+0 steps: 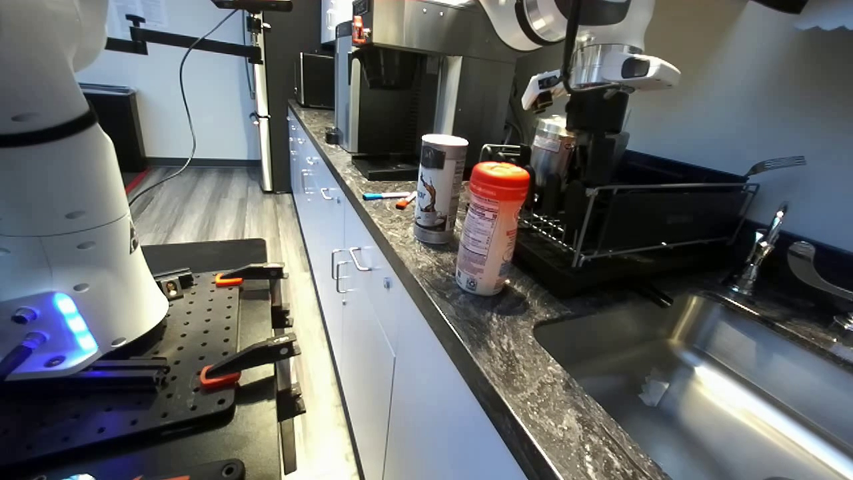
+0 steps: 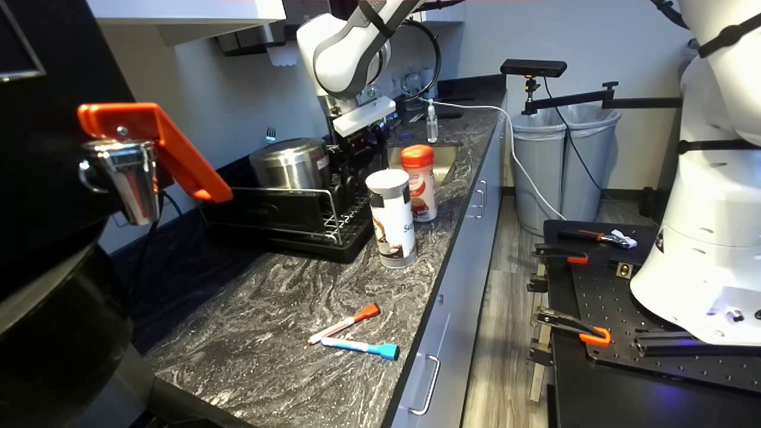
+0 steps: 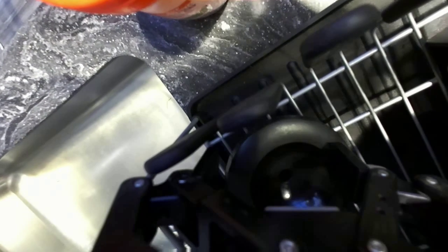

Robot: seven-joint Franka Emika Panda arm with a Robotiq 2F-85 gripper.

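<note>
My gripper (image 1: 593, 156) is lowered over the near side of the black dish rack (image 1: 660, 216). In the wrist view, the fingers of my gripper stand wide apart, with a round black cup-like thing (image 3: 289, 128) between or just beneath them. Whether either finger touches it cannot be made out, black against black. The second exterior view has my gripper (image 2: 349, 153) beside a steel pot (image 2: 291, 164) in the rack, its fingertips hidden among dark items.
A red-lidded creamer bottle (image 1: 492, 228) and a white sugar canister (image 1: 440, 188) stand on the counter close to the rack. The steel sink (image 1: 720, 392) lies in front. Two markers (image 2: 360, 347) rest on otherwise clear counter. A fork (image 1: 776, 165) sticks up from the rack.
</note>
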